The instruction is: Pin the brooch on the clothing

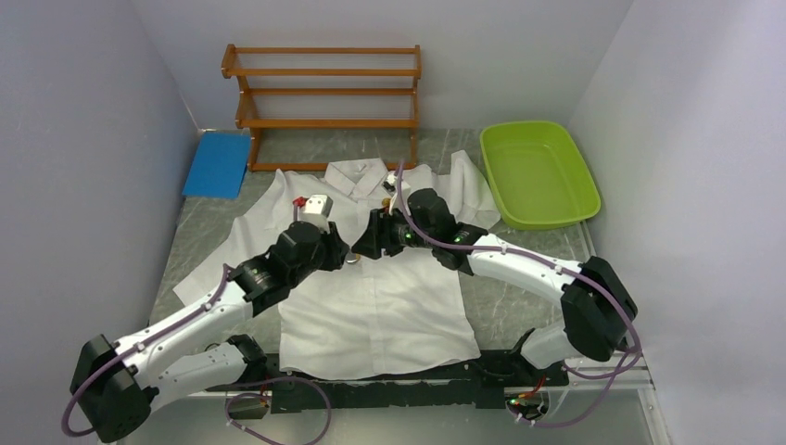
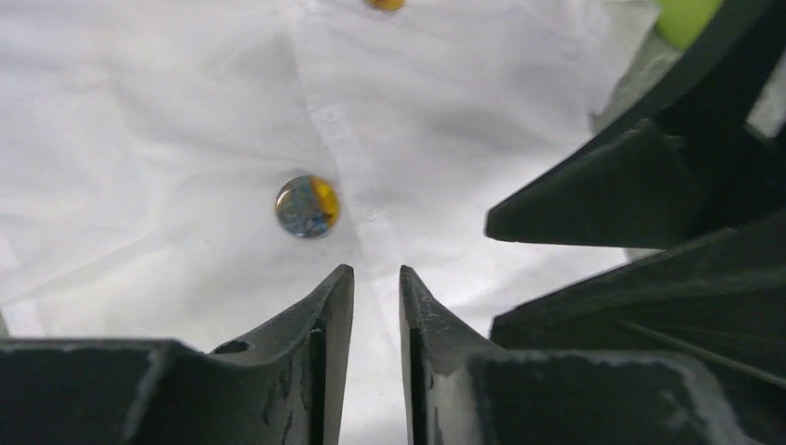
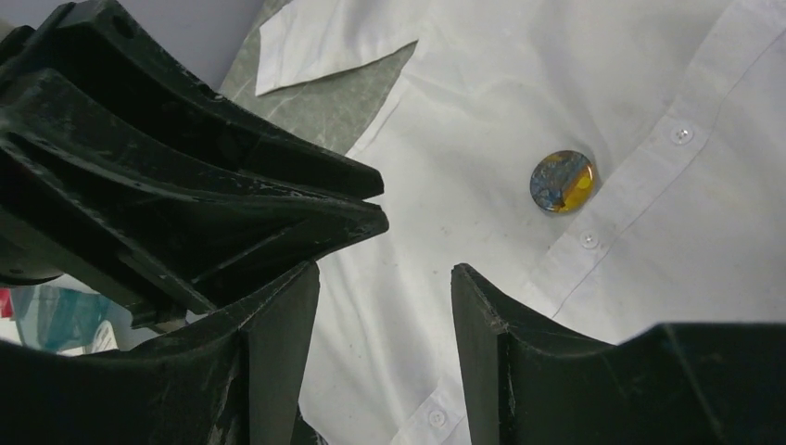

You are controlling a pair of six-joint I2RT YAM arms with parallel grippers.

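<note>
A white shirt (image 1: 371,324) lies spread on the table, its button placket running down the middle. A round brooch with a blue and yellow face rests on the cloth beside the placket, seen also as the brooch (image 3: 562,182) in the right wrist view. My left gripper hangs over the shirt below the brooch in its view, fingertips slightly apart, nothing between them. My right gripper is part open and empty over the shirt, close to the left one. In the top view both grippers meet near the shirt's centre, partly covering it.
A green tray (image 1: 539,171) sits at the back right, a blue board (image 1: 215,165) at the back left, and a wooden rack (image 1: 324,123) along the back wall. An orange-yellow item (image 2: 385,4) lies higher on the shirt. Grey table shows round the shirt.
</note>
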